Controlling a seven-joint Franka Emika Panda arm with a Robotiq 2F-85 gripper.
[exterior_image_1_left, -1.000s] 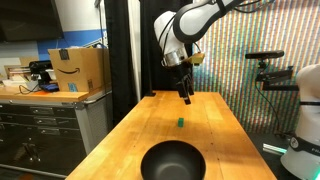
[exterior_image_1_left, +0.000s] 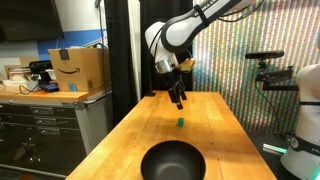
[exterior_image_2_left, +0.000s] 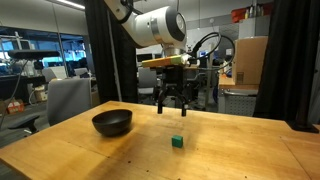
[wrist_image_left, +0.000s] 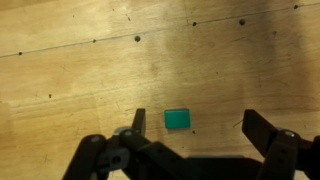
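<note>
A small green block (wrist_image_left: 177, 119) lies on the wooden table, by itself. In the wrist view it shows between the two open fingers, closer to the left one. My gripper is open and empty, pointing down above the table. Exterior view 2 has the gripper (exterior_image_2_left: 172, 106) clearly higher than the block (exterior_image_2_left: 177, 141), with a gap between them. From exterior view 1 the gripper (exterior_image_1_left: 178, 102) likewise hangs over the block (exterior_image_1_left: 181, 122) without touching it. A black round bowl (exterior_image_1_left: 173, 163) stands near the table's front edge in that view.
The table (exterior_image_2_left: 235, 140) is otherwise bare around the block. In exterior view 2 the bowl (exterior_image_2_left: 112, 122) sits well to the block's left. A grey chair (exterior_image_2_left: 68, 97) stands beyond the table. Dark drawers and a cardboard box (exterior_image_1_left: 77, 68) are off to the side.
The gripper has moved slightly left and down in exterior view 1, closer to the block. The block and the bowl have stayed in place.
</note>
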